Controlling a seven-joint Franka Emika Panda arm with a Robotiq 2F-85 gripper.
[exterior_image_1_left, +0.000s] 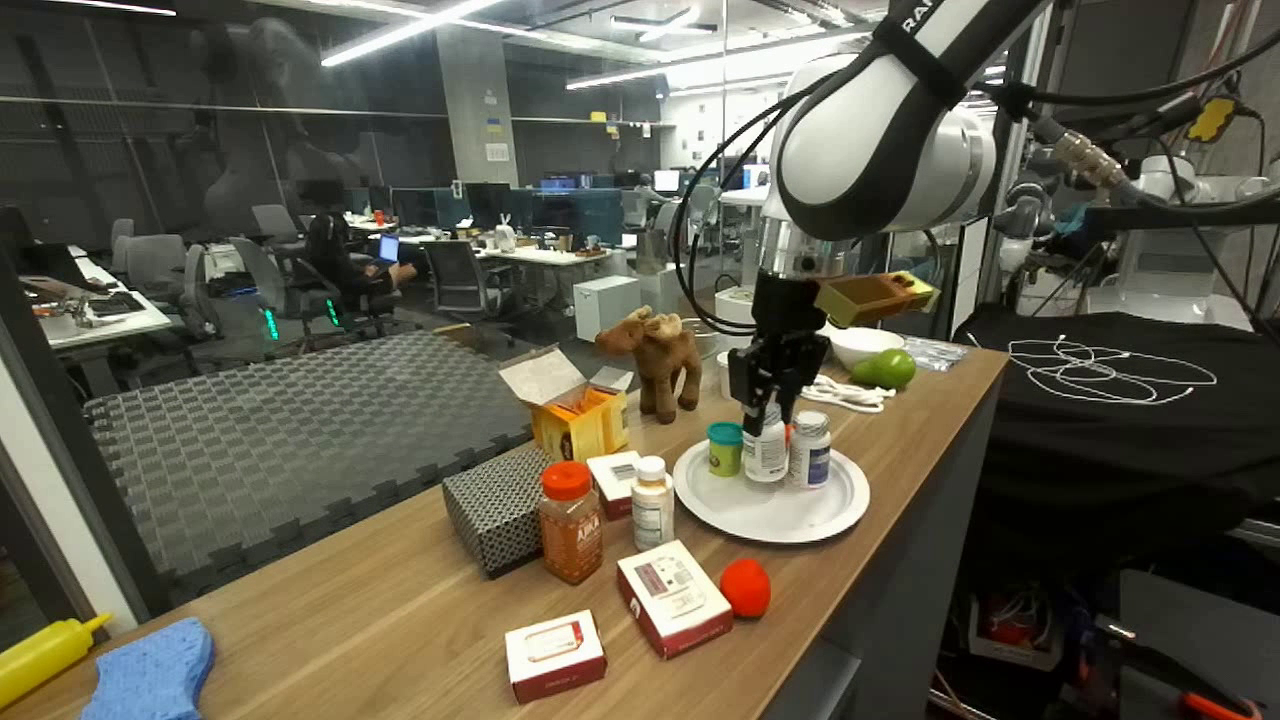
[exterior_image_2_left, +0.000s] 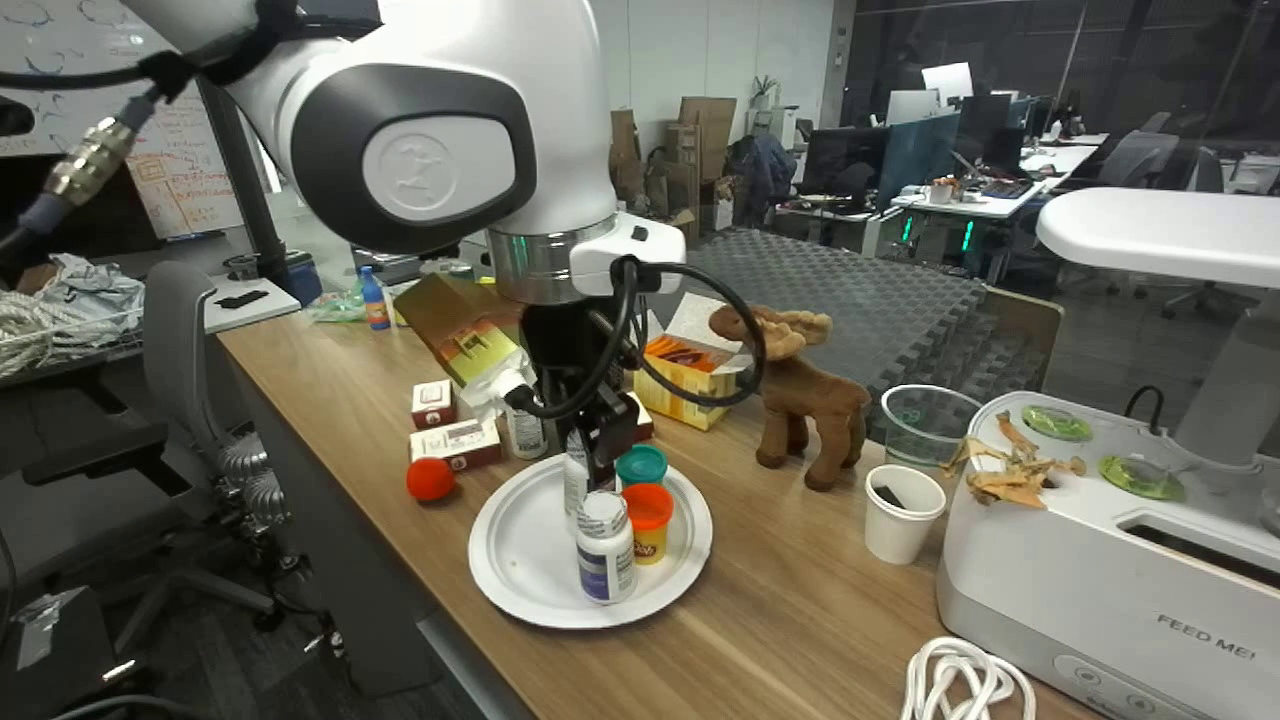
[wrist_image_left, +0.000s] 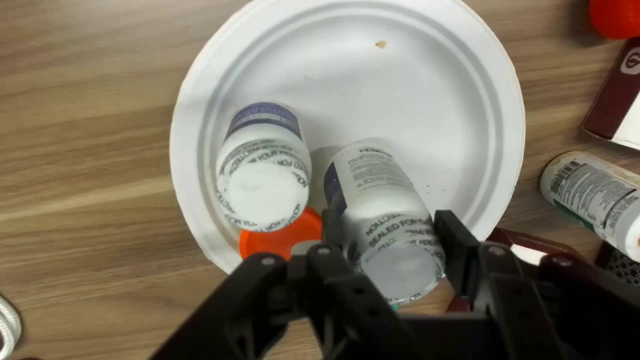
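Note:
A white pill bottle (wrist_image_left: 376, 178) is held upright between the fingers of my gripper, which is shut on it near the cap. In exterior view 1 this bottle (exterior_image_1_left: 765, 455) is low over the white plate (exterior_image_1_left: 798, 523); whether its base touches cannot be made out. Beside it on the plate stands a second white bottle with a purple-blue label (exterior_image_2_left: 606, 558). An orange-lidded tub (exterior_image_2_left: 648, 518) and a teal-lidded tub (exterior_image_1_left: 725, 449) share the plate. In the wrist view the orange lid (wrist_image_left: 282, 235) is partly covered by the gripper and the second bottle.
A white-capped bottle (exterior_image_1_left: 653, 504), an orange-lidded jar (exterior_image_1_left: 571, 524), several boxes and a red ball (exterior_image_1_left: 745, 588) stand left of the plate. A plush moose (exterior_image_2_left: 801, 396) and a paper cup (exterior_image_2_left: 902, 514) stand behind. One side of the plate is bare.

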